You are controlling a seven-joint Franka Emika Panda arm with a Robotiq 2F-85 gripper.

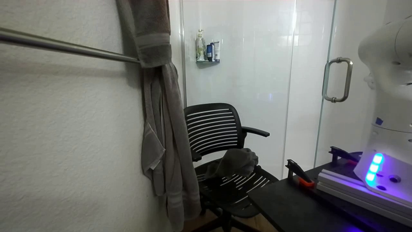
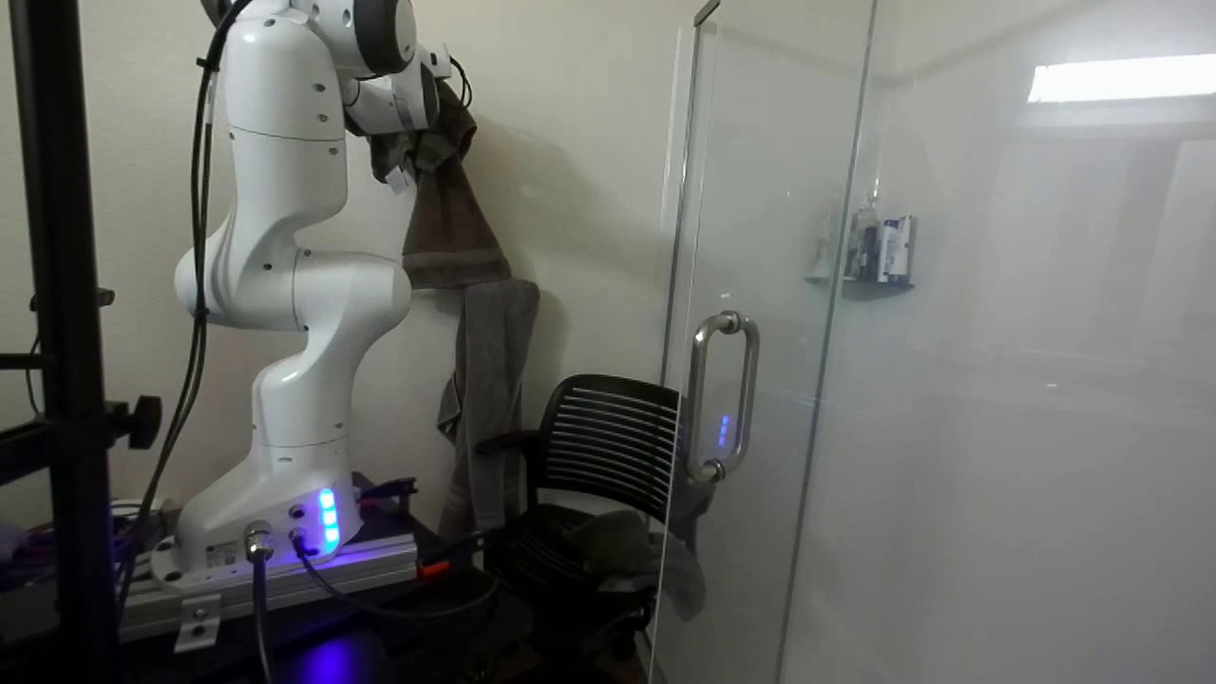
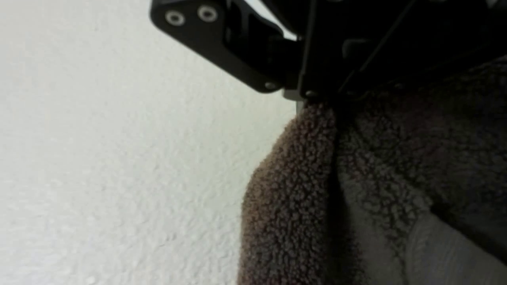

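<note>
A brown towel hangs from my gripper, which is shut on a pinch of its cloth close to the wall. In exterior view 1 the lower part of this brown towel hangs in front of the end of the metal towel bar; the gripper is above that picture. A grey towel drapes over the bar below it. In exterior view 2 the brown towel hangs above the grey towel, with a white tag near its top. The fingertips are buried in cloth.
A black chair with a crumpled grey cloth on its seat stands beneath. The glass shower door has a metal handle. Black clamps stick up at the table edge.
</note>
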